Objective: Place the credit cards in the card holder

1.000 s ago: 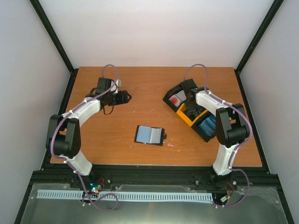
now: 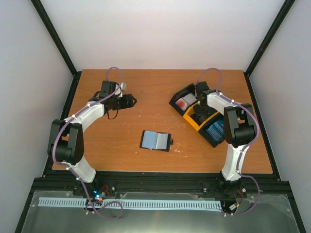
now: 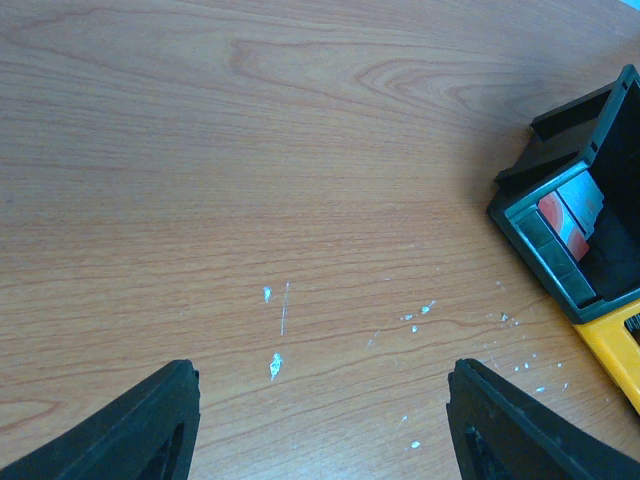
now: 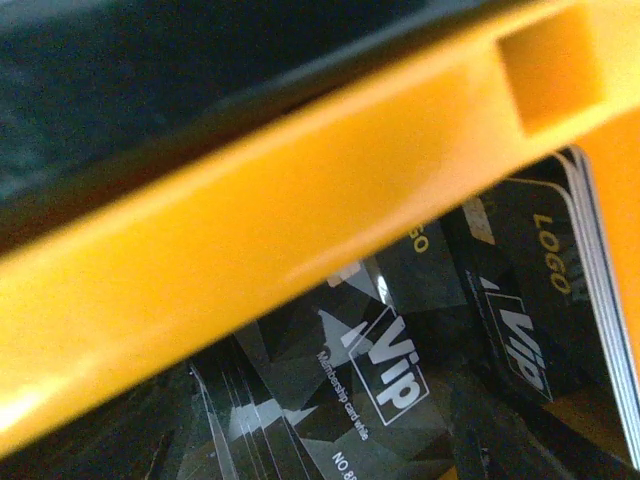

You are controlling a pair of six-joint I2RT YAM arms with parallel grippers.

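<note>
The card holder (image 2: 155, 140) lies spread open on the table, black-edged with pale blue and whitish sleeves. Black "Vip" credit cards (image 4: 365, 365) fill the yellow compartment (image 4: 250, 250) in the right wrist view; several more stand at its right side (image 4: 560, 280). Over that compartment is my right gripper, its dark fingers open and spread low in the view on either side of the cards. Nothing is clearly gripped there. My left gripper hovers over bare table at the left, fingers apart and empty.
A black bin (image 2: 177, 99) with red and white cards adjoins the yellow one at the upper left. Blue cards (image 2: 216, 130) fill another black bin (image 2: 212, 141) at the lower right. The table's middle (image 2: 146, 92) holds the open card holder.
In the top view the right arm has shifted slightly right over the bins. The left arm and the card holder stay where they were.
</note>
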